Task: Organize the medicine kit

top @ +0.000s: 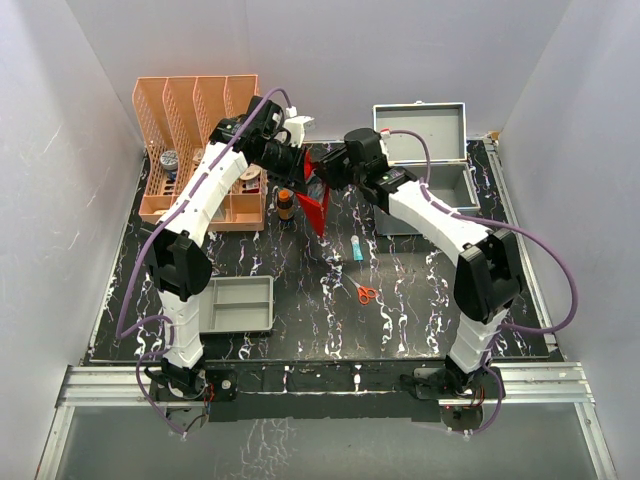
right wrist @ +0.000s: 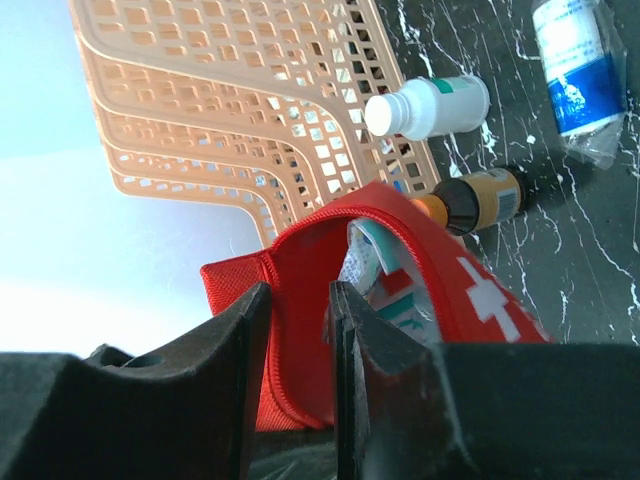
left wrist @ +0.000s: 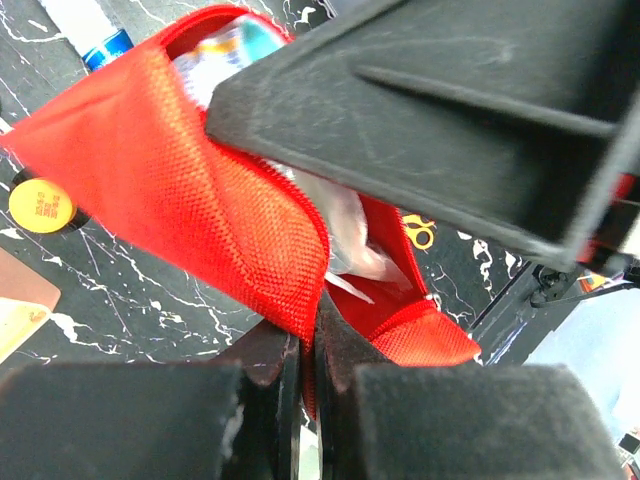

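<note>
A red zip pouch (top: 313, 212) with a white cross hangs between my two arms above the middle of the table. My left gripper is shut on the pouch's edge, the red cloth running between its fingertips. Clear plastic packets (left wrist: 345, 220) show inside the gaping pouch. My right gripper stands open at the pouch's mouth, one finger (right wrist: 345, 315) in front of the packets and the other by the red side wall. In the left wrist view, a dark finger of the right gripper crosses the pouch opening. Whether it touches the contents I cannot tell.
A peach slotted organizer (top: 150, 100) stands at back left, a brown bottle (top: 285, 206) beside it. An open grey box (top: 456, 186) is at back right. Scissors (top: 366, 294), a small tube (top: 357, 248) and a grey tray (top: 237, 304) lie nearer; the front right is clear.
</note>
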